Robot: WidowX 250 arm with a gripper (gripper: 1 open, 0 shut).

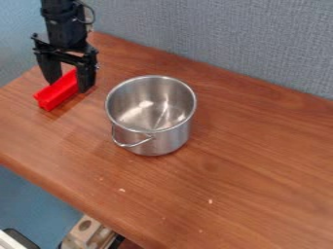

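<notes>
A red block (55,94) lies at the left of the wooden table. My black gripper (66,72) is over it, open, its fingers either side of the block's upper part; whether they touch it is unclear. A steel pot (151,114) with a wire handle stands in the middle.
The right half and front of the table are clear. A grey textured wall (235,39) runs behind the table. The table's left edge borders a blue area at lower left.
</notes>
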